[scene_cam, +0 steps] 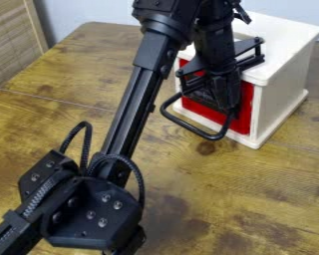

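Observation:
A white box with a red front panel stands at the upper right on the wooden table. My black gripper is at that red face, reaching down in front of or into it from the top of my arm. Its dark body and a cable loop cover much of the red panel, and I cannot tell whether its fingers are open or shut, or whether anything is between them.
The wooden table is clear on the left and at the lower right. A slatted light wooden piece stands at the upper left edge. My arm crosses the middle of the view from the lower left.

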